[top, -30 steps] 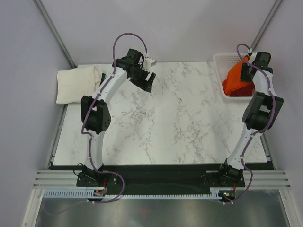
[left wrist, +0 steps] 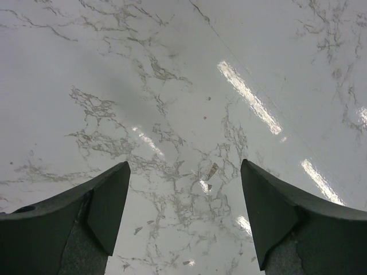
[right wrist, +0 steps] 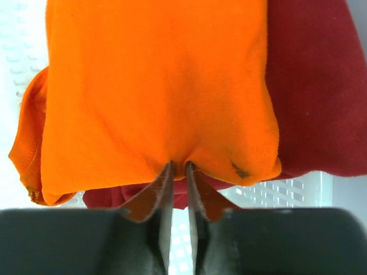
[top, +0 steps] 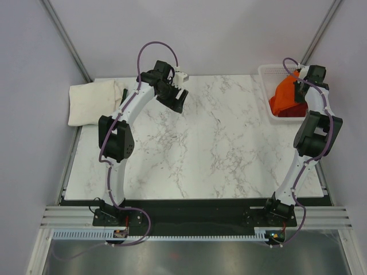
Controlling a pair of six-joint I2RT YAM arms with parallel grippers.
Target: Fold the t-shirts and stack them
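Note:
An orange t-shirt (right wrist: 155,86) lies on a dark red one (right wrist: 315,86) inside a white perforated basket (top: 266,74) at the back right. My right gripper reaches into the basket at the orange shirt's edge, its fingertips a narrow gap apart at the fabric, which puckers there; whether it grips cannot be told. My left gripper hangs open over bare marble table (left wrist: 183,103), nothing between its fingers. A folded cream cloth (top: 92,103) lies at the back left.
The middle and front of the marble table (top: 218,154) are clear. Walls stand close on both sides and behind.
The right gripper has shifted slightly toward the front of the table over the basket. The left arm is almost unchanged.

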